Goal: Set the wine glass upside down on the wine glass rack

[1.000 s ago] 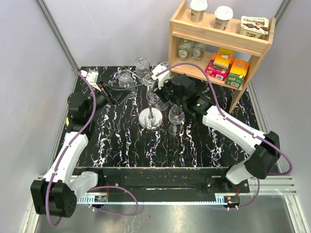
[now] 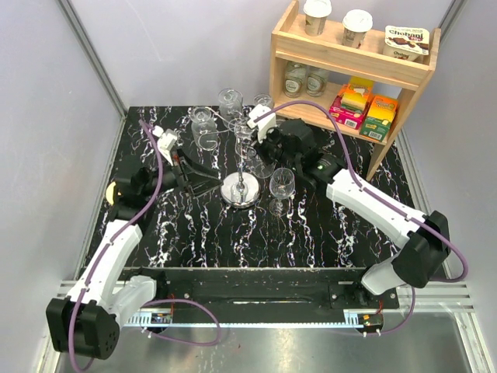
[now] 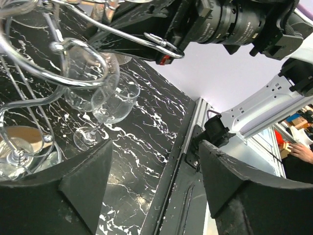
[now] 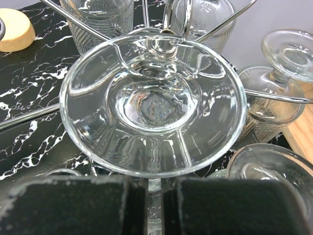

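Note:
My right gripper (image 2: 258, 148) is at the chrome rack's right side, shut on the stem of an upside-down wine glass. That glass's clear round foot (image 4: 156, 105) faces up in the right wrist view, over the rack wires (image 4: 30, 116); whether its weight rests on them I cannot tell. The rack's round base (image 2: 240, 192) stands on the marble. Left of the rack, my left gripper (image 2: 219, 177) is partly open, its fingers (image 3: 80, 191) apart and empty. Beyond them a curved rack wire (image 3: 36, 73) crosses the left wrist view.
Another wine glass (image 2: 282, 183) stands upright on the counter, right of the rack base. Several other glasses hang inverted at the rack's back. A wooden shelf (image 2: 353, 58) holds cups and boxes at back right. Counter room is clear in front.
From beside the left hanging glass, my left gripper has come forward and rightward toward the rack's post. The rack and its glasses have shifted slightly. My right arm has barely moved.

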